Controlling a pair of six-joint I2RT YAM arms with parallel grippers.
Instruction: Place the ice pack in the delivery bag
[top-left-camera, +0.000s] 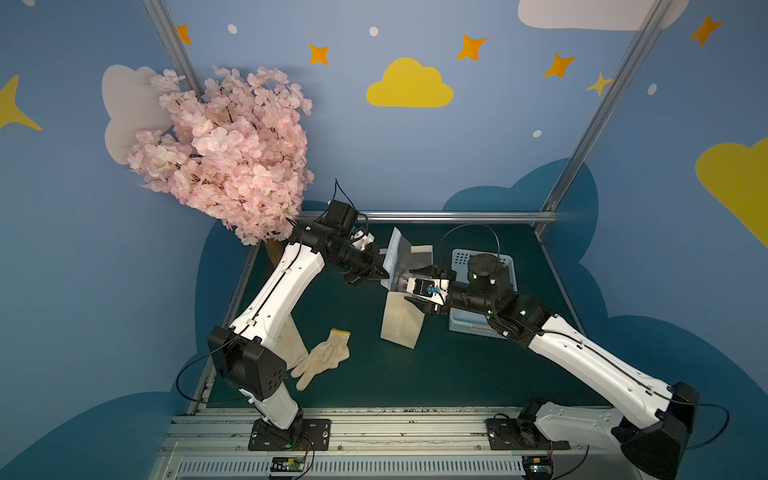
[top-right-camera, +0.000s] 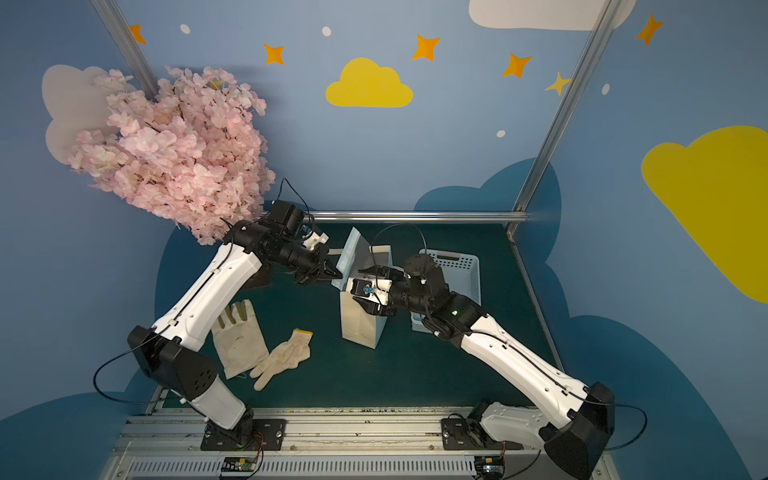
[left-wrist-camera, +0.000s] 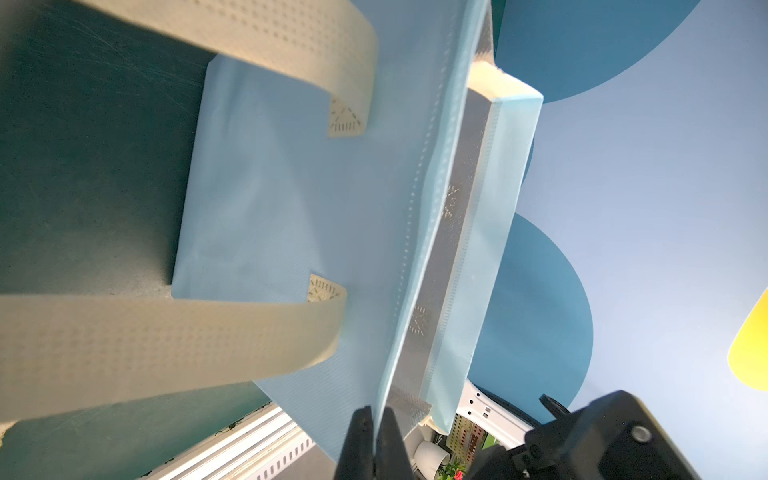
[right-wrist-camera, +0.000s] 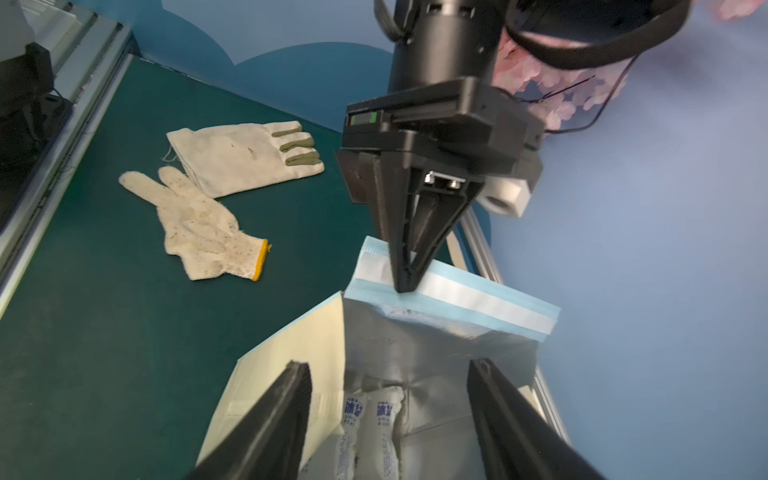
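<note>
The delivery bag (top-left-camera: 403, 321) stands upright in the middle of the table, its mouth open and its lining silvery. My left gripper is shut on the thin rim of the bag's blue side (left-wrist-camera: 264, 184), holding that flap up. Inside the bag lie white ice packs (right-wrist-camera: 384, 424) with dark print; their lower ends run out of the right wrist view. Over the mouth, my right gripper has its fingers spread apart, with nothing gripped between them.
A light blue basket (top-left-camera: 508, 268) sits right of the bag, partly behind my right arm. Two work gloves (top-right-camera: 240, 340) (top-right-camera: 284, 360) lie at the front left. Green table between gloves and bag is clear. A pink blossom tree (top-left-camera: 232, 144) stands back left.
</note>
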